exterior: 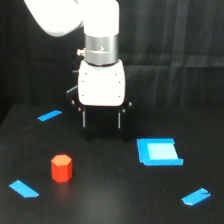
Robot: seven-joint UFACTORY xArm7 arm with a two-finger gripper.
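High over the dark table hangs my gripper [102,119], its two thin dark fingers [119,119] spread wide apart with only empty space between them. A red-orange block [62,168], six-sided from above, stands on the table to the lower left of the gripper, apart from it. To the lower right lies a white square [161,151] framed by blue tape [142,152]. Nothing touches the gripper's fingers.
Single strips of blue tape mark the table at the left back [49,115], the left front [24,188] and the right front [196,197]. Bare dark surface lies between the block and the taped square. A dark curtain [165,60] closes off the back.
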